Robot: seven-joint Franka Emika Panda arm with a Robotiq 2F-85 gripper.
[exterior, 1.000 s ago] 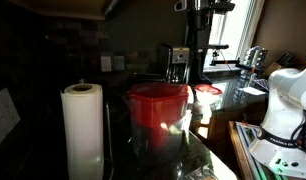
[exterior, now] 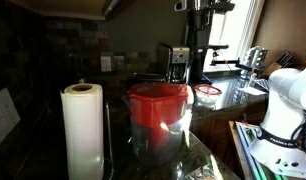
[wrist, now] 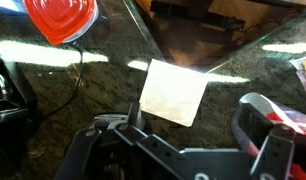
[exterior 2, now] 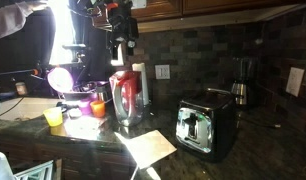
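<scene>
In the wrist view my gripper is open. Its dark fingers stand wide apart, with nothing seen between them. A flat white square (wrist: 173, 92), like a sheet or cloth, lies on the dark counter just ahead of the gap. Exterior view 2 also has this pale square (exterior 2: 146, 148) near the counter's front. High above the counter, the dark arm (exterior: 201, 30) reaches down at the top of exterior view 1; its fingertips are hard to make out there.
A red-topped clear pitcher (exterior: 159, 118) stands beside a paper towel roll (exterior: 84, 130). A toaster (exterior 2: 205, 124), a red-lidded container (wrist: 63, 16) and a yellow cup (exterior 2: 54, 116) also occupy the counter. An open drawer (wrist: 208, 25) borders it.
</scene>
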